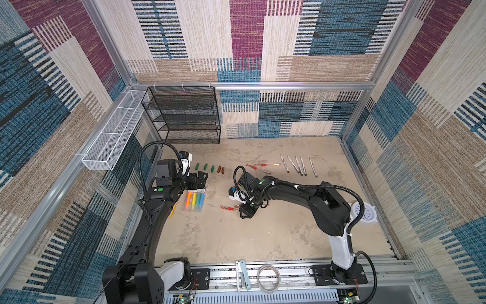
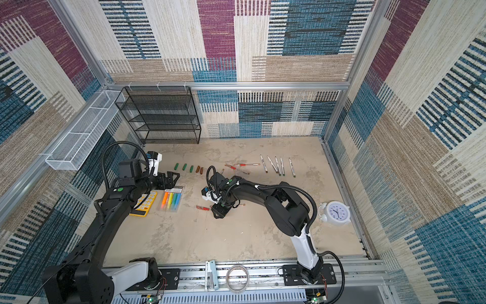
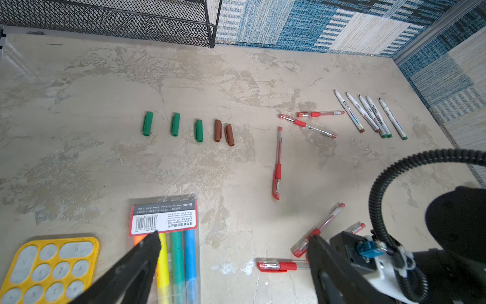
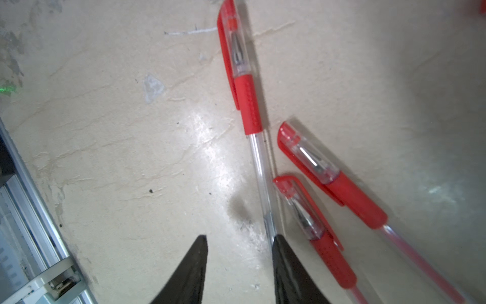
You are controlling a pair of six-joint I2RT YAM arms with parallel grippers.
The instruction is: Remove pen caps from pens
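Note:
Three capped red pens lie close together under my right gripper, which is part open with nothing between its fingers. The nearest red pen [image 4: 249, 103] has its clear barrel running toward the right fingertip; the other two, a middle red pen [image 4: 331, 259] and an outer red pen [image 4: 359, 200], lie beside it. More red pens are spread behind. White pens [image 3: 372, 114] lie uncapped at the far right. Loose green caps [image 3: 175, 124] and brown caps [image 3: 218, 130] stand in a row. My left gripper is open and empty above the table.
A pack of coloured highlighters [image 3: 164, 217] and a yellow calculator [image 3: 50, 268] lie at the left. A black wire rack [image 1: 184, 114] stands at the back, a white clock [image 2: 335, 212] at the right. The front of the table is clear.

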